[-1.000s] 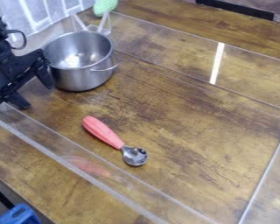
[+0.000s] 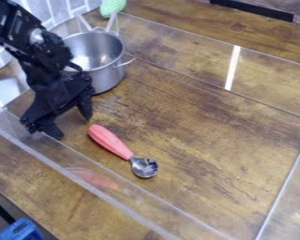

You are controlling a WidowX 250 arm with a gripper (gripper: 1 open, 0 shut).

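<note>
My black gripper (image 2: pixel 55 114) reaches in from the upper left and hangs low over the wooden counter, in front of the steel pot (image 2: pixel 101 58), hiding part of it. Whether its fingers are apart or closed is hard to make out. To the right of the gripper, apart from it, lies a tool with a pink handle (image 2: pixel 112 142) and a round metal head (image 2: pixel 143 167), pointing toward the lower right.
A pale green object (image 2: pixel 113 7) is at the top behind the pot. Clear strips cross the counter (image 2: pixel 221 131) along the front and right. A blue object (image 2: pixel 20 231) sits at the lower left corner. The middle and right are otherwise bare.
My gripper has moved right from the left edge, coming in front of the pot and closer to the pink-handled tool. The pot has shifted slightly to the right, while the tool looks unmoved.
</note>
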